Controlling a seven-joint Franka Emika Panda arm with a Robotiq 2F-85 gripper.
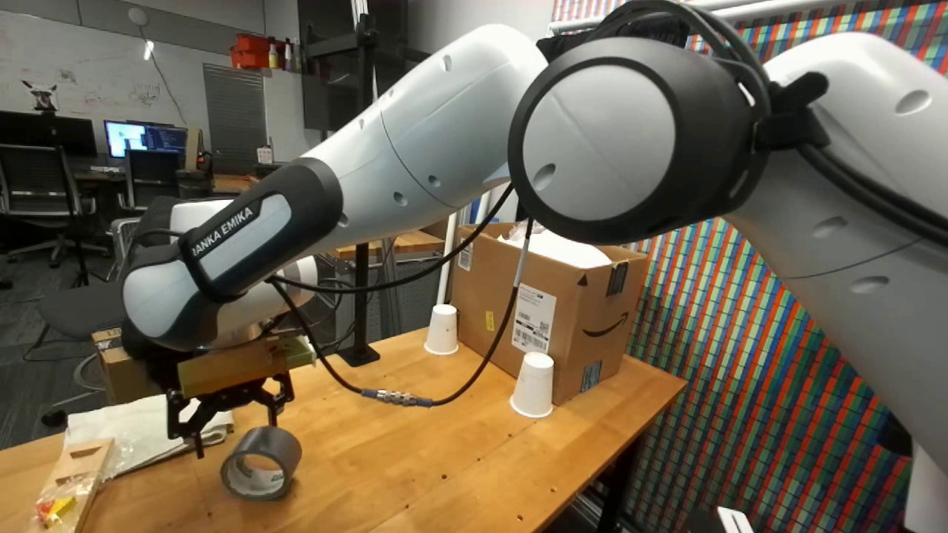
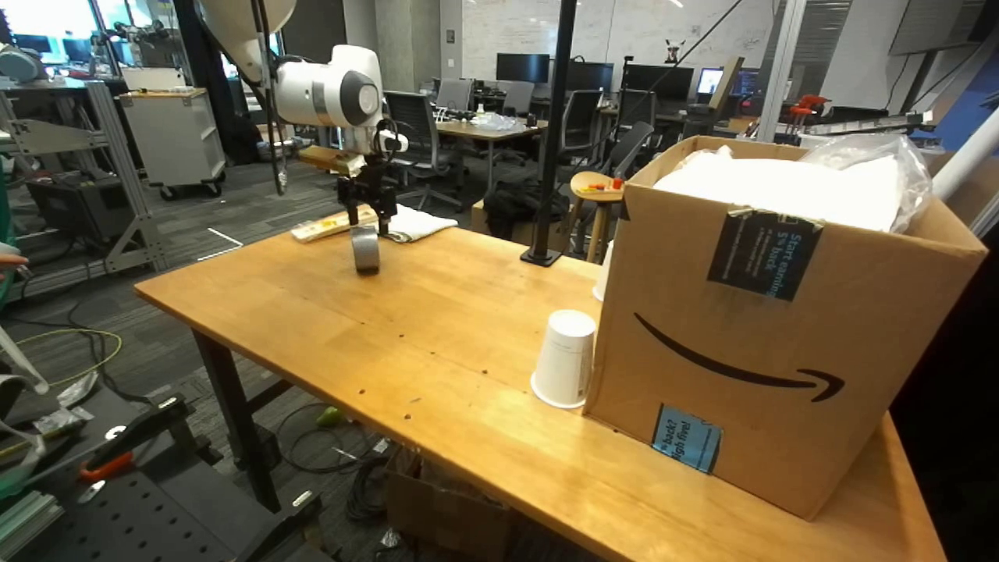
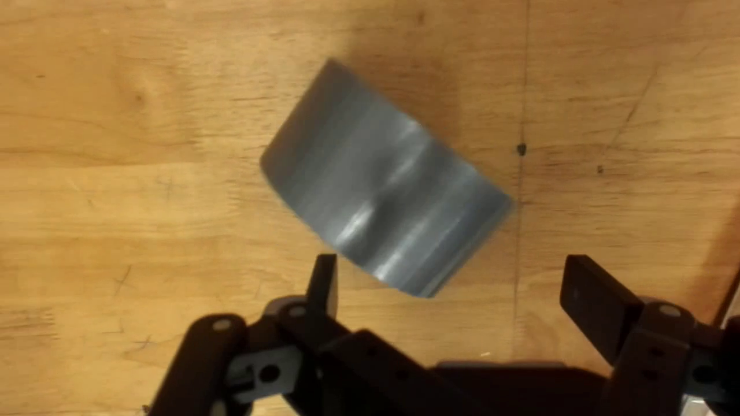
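Observation:
A grey roll of duct tape stands on its curved edge on the wooden table, its open core visible in exterior view 1. Seen from the wrist, the roll lies diagonally, ahead of the fingertips. My gripper is open, its dark fingers wide apart with only bare table between them. In exterior view 1 the gripper hangs above and behind the roll, apart from it. Exterior view 2 has the gripper close over the upright roll.
Two upside-down white paper cups stand near a large cardboard box. Behind the gripper lie a white cloth and a wooden piece with plastic wrap. The middle of the table is clear.

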